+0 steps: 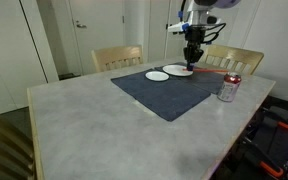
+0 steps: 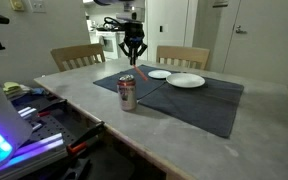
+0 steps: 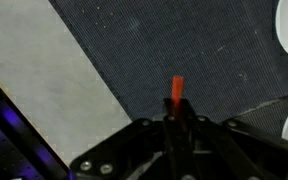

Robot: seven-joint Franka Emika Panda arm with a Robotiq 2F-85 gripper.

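Observation:
A thin orange-red stick [image 3: 177,90] is pinched in my gripper, its end jutting forward between the fingers. Below it in the wrist view lies the dark ribbed mat [image 3: 134,45]. From the side, my gripper [image 1: 191,65] hangs over the far right part of the mat [image 1: 169,92], near the white plates, and the stick [image 1: 212,70] reaches out to the right. In exterior view 2, the stick [image 2: 141,73] shows as a short slanted line below the gripper [image 2: 135,58]. How much of it sits inside the fingers is hidden.
Two white plates [image 2: 186,80] [image 1: 157,76] lie on the mat. A reddish-topped can [image 2: 127,94] stands near the table's edge. Chairs [image 2: 183,59] border the table; its pale left half [image 1: 94,120] is clear.

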